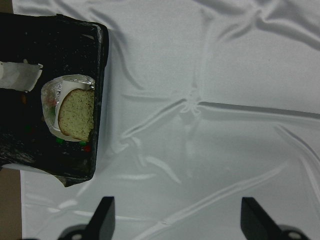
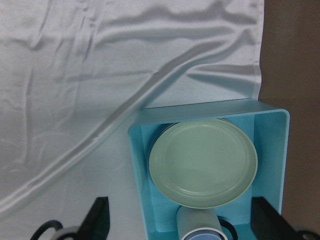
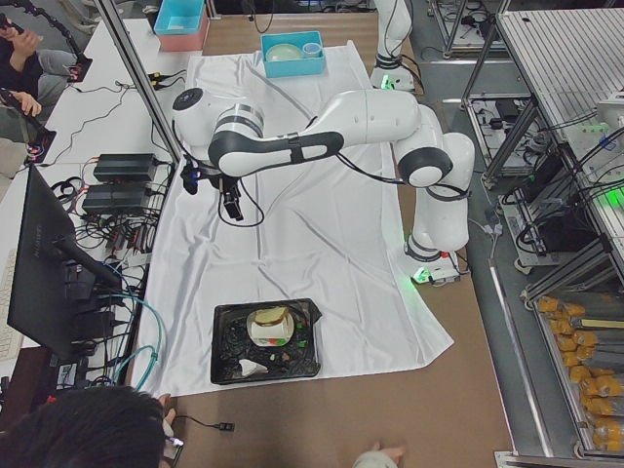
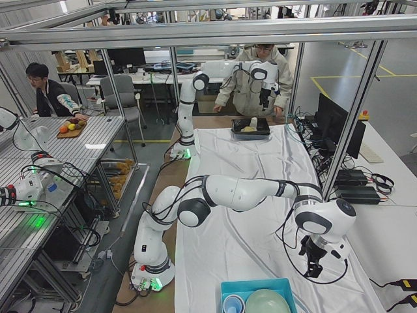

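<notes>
A black tray (image 3: 226,341) lies on the white cloth; in the left wrist view it holds a foil dish with a bread slice (image 1: 75,114) and a crumpled white scrap (image 1: 17,76). My left gripper hangs open above the cloth beside the tray, nothing between its fingers. My right gripper is open above the cloth and a blue bin (image 2: 272,150), which holds a green plate (image 2: 202,162) and a cup (image 2: 195,222).
The cloth (image 3: 292,244) is clear between tray and bin. A monitor (image 3: 44,283), cables and black boxes (image 3: 122,195) line one side. Metal posts stand nearby. A person's head and hands are at the tray-end edge.
</notes>
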